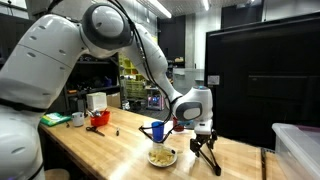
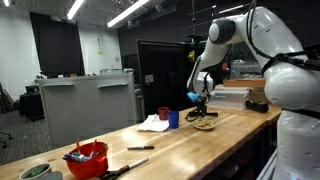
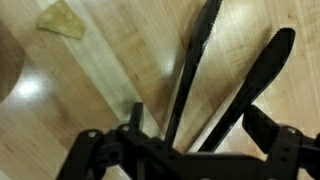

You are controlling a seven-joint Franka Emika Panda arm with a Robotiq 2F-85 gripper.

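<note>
Black tongs (image 3: 192, 75) lie on the wooden table, their two arms spread in a V in the wrist view. Just above them my gripper hangs with its fingers apart, pointing down at the part where the tong arms come close together. Its fingers stand on either side of the tongs, and nothing is seen pinched between them. In exterior view 1 the tongs (image 1: 210, 160) show beneath the gripper (image 1: 204, 146), to the right of a plate of yellowish chips (image 1: 161, 155).
A blue cup (image 1: 158, 131) stands behind the plate, and a red mug (image 2: 163, 113) is farther off. One loose chip (image 3: 62, 19) lies near the tongs. A red basket (image 2: 86, 160) and a clear bin (image 1: 298, 148) stand at opposite ends. Scissors and a marker lie between basket and plate.
</note>
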